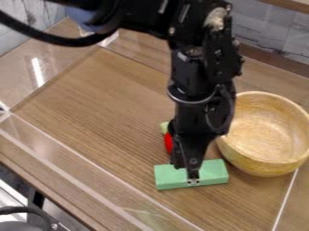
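Note:
The black gripper [189, 166] hangs low at the centre right, its fingertips over a mint-green rectangular block [211, 176] on the wooden table. It looks shut, with nothing visible between its fingers; whether it touches the block is unclear. A red object [169, 143] with a pale green part lies just behind the gripper, partly hidden by it. A yellow wooden bowl [263, 135] stands to the right of the gripper, close to the block.
The left and back-left of the wooden table [90, 108] are clear. The table's front-left edge runs along the lower left, with cables beyond it. A tiled wall stands behind.

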